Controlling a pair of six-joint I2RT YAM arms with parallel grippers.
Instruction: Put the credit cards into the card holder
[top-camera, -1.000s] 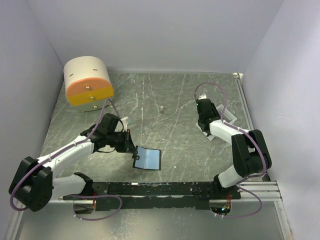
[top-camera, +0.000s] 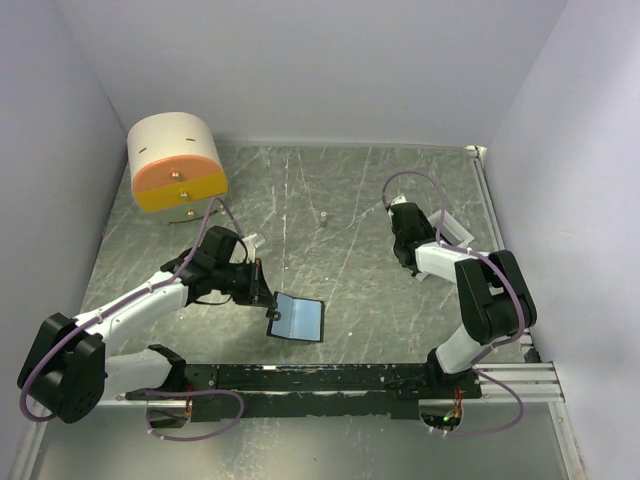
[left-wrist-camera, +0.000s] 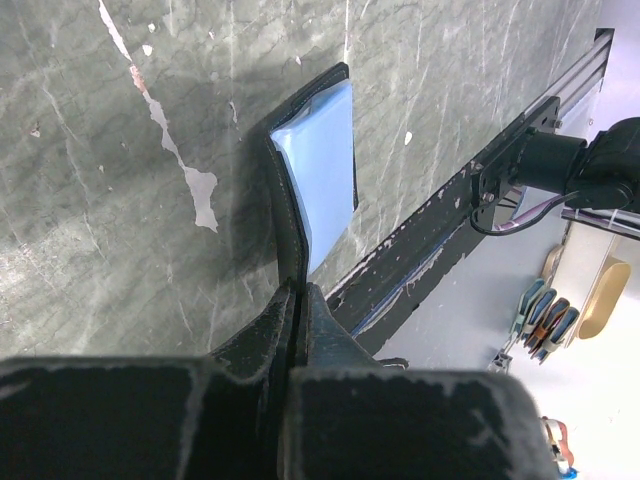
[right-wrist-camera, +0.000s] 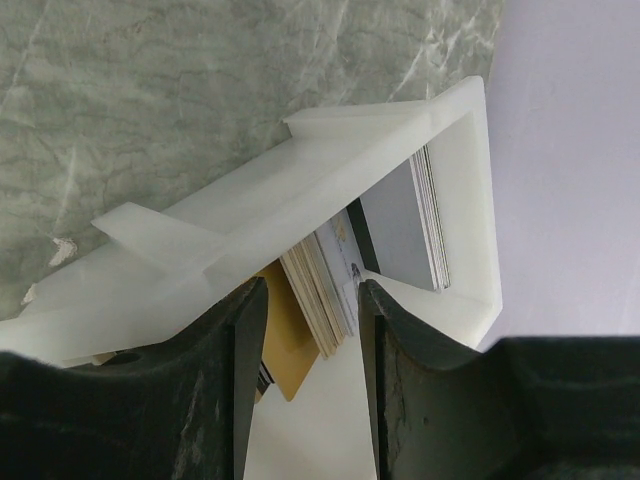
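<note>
The card holder (top-camera: 305, 319), black with a light blue inner sleeve (left-wrist-camera: 318, 170), lies on the table's front middle. My left gripper is shut on its dark near edge. At the right, my right gripper stands part open above a white tray (right-wrist-camera: 465, 200) holding stacks of cards: a grey stack (right-wrist-camera: 396, 225), pale cards (right-wrist-camera: 315, 295) and an ochre card (right-wrist-camera: 288, 345). The pale cards sit between the fingertips in the right wrist view; no contact is clear. The top view hides much of the tray under the right arm.
A small chest (top-camera: 178, 158) with coloured drawers stands at the back left. A small object (top-camera: 323, 219) sits near the middle of the table, which is otherwise clear. Walls bound the left, back and right.
My right arm has shifted slightly toward the front and left over the tray. The left arm and card holder look almost unchanged.
</note>
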